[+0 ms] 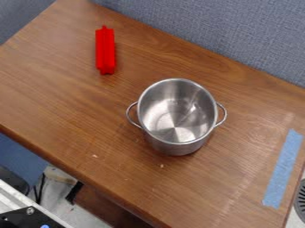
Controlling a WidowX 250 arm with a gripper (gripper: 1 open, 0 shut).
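A red elongated object [105, 52] lies on the wooden table toward the upper left. A steel pot [176, 134] with two side handles stands upright right of the table's middle, and its visible interior looks empty. My gripper cannot be made out in the camera view.
A strip of blue tape [283, 167] lies on the table's right side, with a metal object [300, 200] cut off at the edge beside it. Grey-blue padded surfaces [238, 31] border the table at the back. Cables and white hardware sit below the lower-left edge. The left part of the table is clear except for the red object.
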